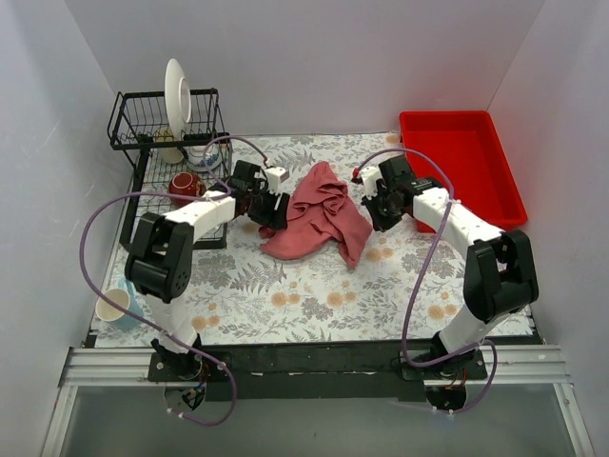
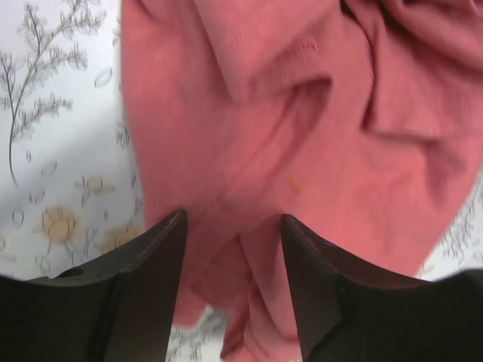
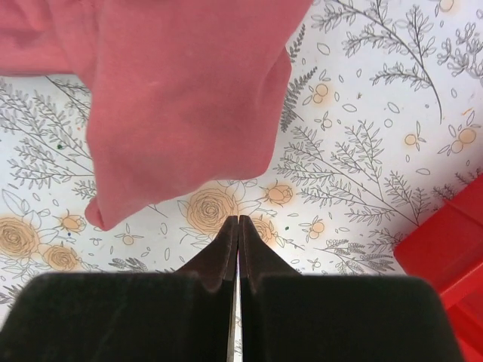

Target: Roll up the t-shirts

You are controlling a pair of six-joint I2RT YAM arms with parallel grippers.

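Observation:
A rumpled dusty-red T-shirt (image 1: 319, 224) lies on the floral cloth in the middle, with loose folds at its back and right. At its left edge is my left gripper (image 1: 277, 217). In the left wrist view its fingers (image 2: 162, 245) stand apart, with red fabric showing beneath and between them and no clear grip on it. My right gripper (image 1: 382, 225) is just off the shirt's right side. The right wrist view shows its tips (image 3: 235, 226) pressed together, nothing visible between them, and the shirt's rounded lower edge (image 3: 181, 162) a short way off.
A red bin (image 1: 461, 171) stands at the back right. On the left is a black dish rack (image 1: 157, 143) with a white plate (image 1: 173, 95) and a red mug (image 1: 186, 186). A light blue mug (image 1: 119, 307) lies at the front left. The front middle is clear.

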